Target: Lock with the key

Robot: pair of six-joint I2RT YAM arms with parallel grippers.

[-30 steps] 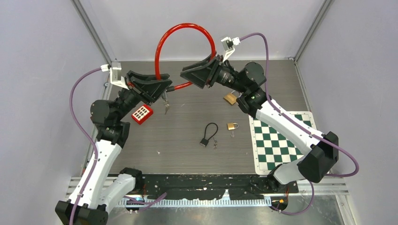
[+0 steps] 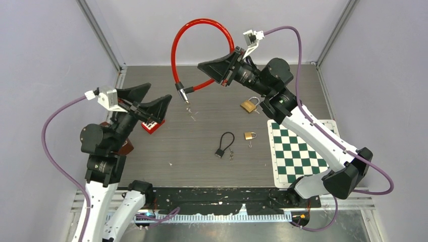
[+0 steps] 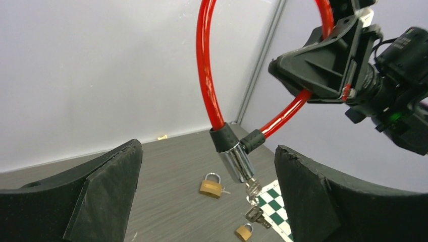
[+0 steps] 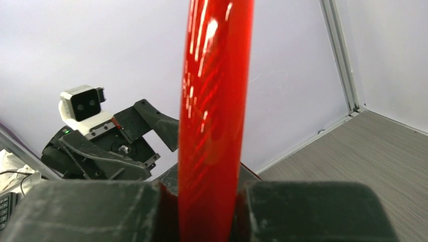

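Note:
A red cable lock (image 2: 203, 21) hangs in a loop above the table, with my right gripper shut on its red cable. In the left wrist view its silver lock body (image 3: 237, 164) points downward, and the black end piece (image 3: 252, 140) meets it from the side. A key (image 3: 253, 187) is at the bottom of the lock body, with a second key (image 3: 255, 214) dangling below. To the left of the lock, my left gripper (image 2: 159, 97) stands open. Its fingers are wide apart and nothing lies between them.
On the table are a large brass padlock (image 2: 249, 105), a small brass padlock (image 2: 249, 135), a black cable padlock (image 2: 220, 152) and a green chequered board (image 2: 298, 155). A red box (image 2: 151, 127) lies under the left gripper. The table's middle is mostly clear.
My left gripper has opened from around the lock and drawn back to the left. The right gripper has shifted slightly right, carrying the cable lock with it.

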